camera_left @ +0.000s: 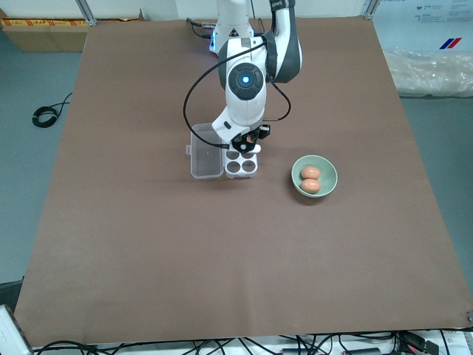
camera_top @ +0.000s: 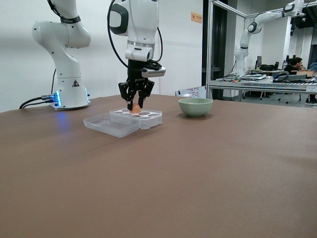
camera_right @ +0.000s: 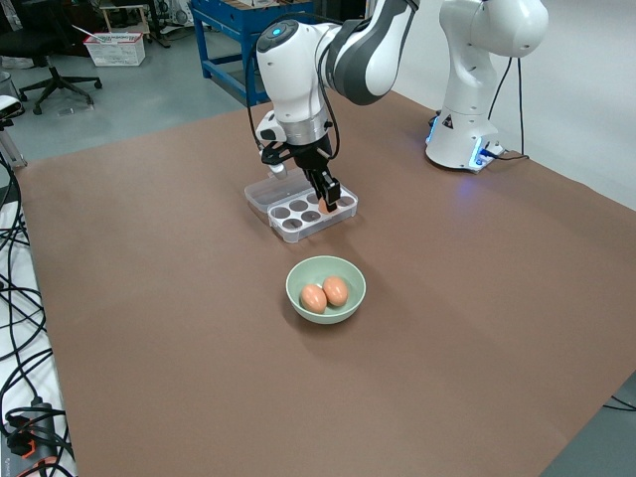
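An open clear egg case [camera_left: 241, 166] [camera_top: 111, 126] [camera_right: 292, 224] holds a white insert with round wells. My gripper [camera_top: 135, 104] points down over the insert, its fingertips around a brown egg [camera_top: 136, 110] [camera_right: 323, 207] at the wells; whether the fingers grip it I cannot tell. In the left view the egg is hidden under the gripper. A pale green bowl [camera_left: 314, 190] [camera_top: 195, 106] [camera_right: 325, 316] stands beside the case, with two brown eggs [camera_left: 310, 186] [camera_right: 313, 298] in it.
The brown table [camera_left: 244, 259] is otherwise clear around the case and bowl. My arm's cables loop round the wrist. Bundles of cables [camera_right: 20, 328] lie beyond the table's edge.
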